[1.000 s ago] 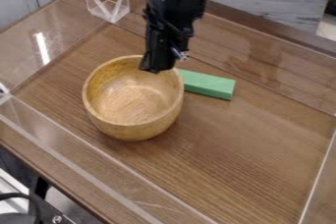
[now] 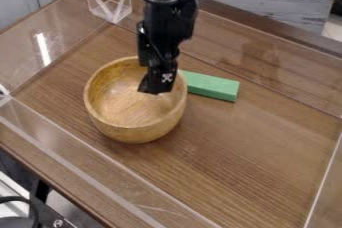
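My black gripper [image 2: 158, 76] hangs over the upper right part of a round tan bowl [image 2: 127, 120], open, with nothing visible between its fingers. A green block [image 2: 211, 87] lies on the wooden table just right of the bowl, partly behind the gripper.
A clear plastic object [image 2: 110, 2] stands at the back left. The wooden table [image 2: 254, 157] is bare on the right and at the front right. A white panel runs along the back, and a black cable lies at the lower left edge.
The arm has moved from over the bowl's upper right rim to further over the bowl's upper right part. The bowl and block look unmoved.
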